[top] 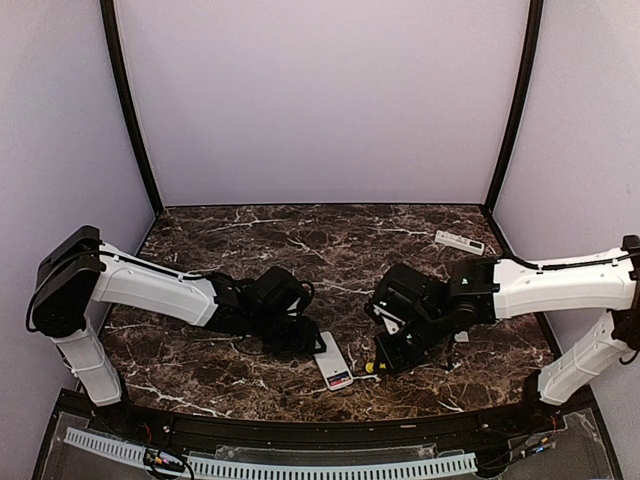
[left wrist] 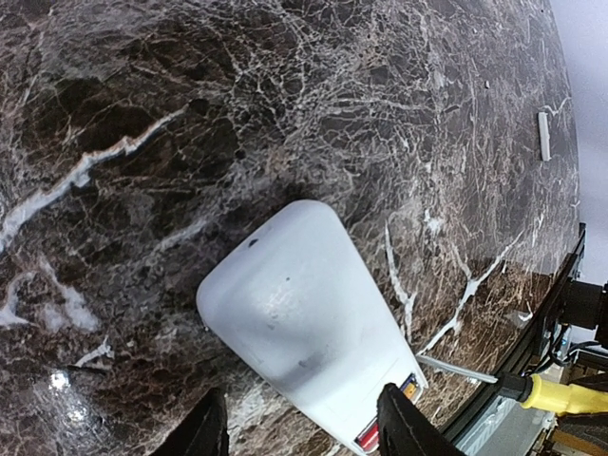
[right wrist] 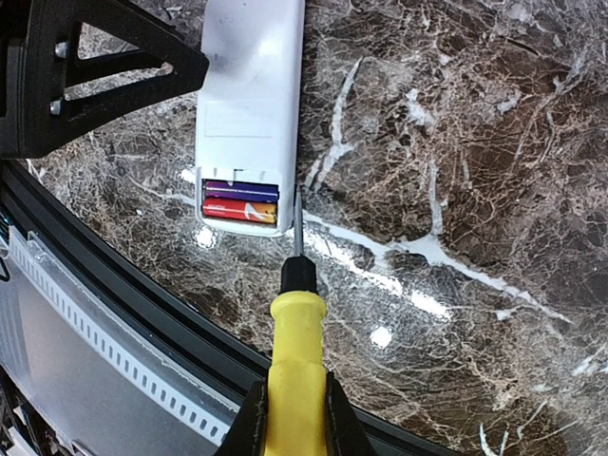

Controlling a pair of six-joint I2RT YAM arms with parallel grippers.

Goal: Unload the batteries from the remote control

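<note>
The white remote control [top: 332, 362] lies on the marble table, its battery bay uncovered at the near end. In the right wrist view a purple battery [right wrist: 239, 190] and a red-orange battery [right wrist: 237, 209] sit side by side in that bay. My right gripper is shut on the yellow handle of a screwdriver [right wrist: 296, 347]. The metal tip points at the remote's edge beside the batteries; whether it touches cannot be told. Over the remote's far end, my left gripper stands open, its fingers [left wrist: 204, 427] apart with nothing gripped between them.
A white strip-like object [top: 459, 242] rests at the back right of the table. A small white piece [top: 461, 337] lies beyond the right gripper. The table's back left and middle are clear; its dark front rail [top: 300, 425] runs close to the remote.
</note>
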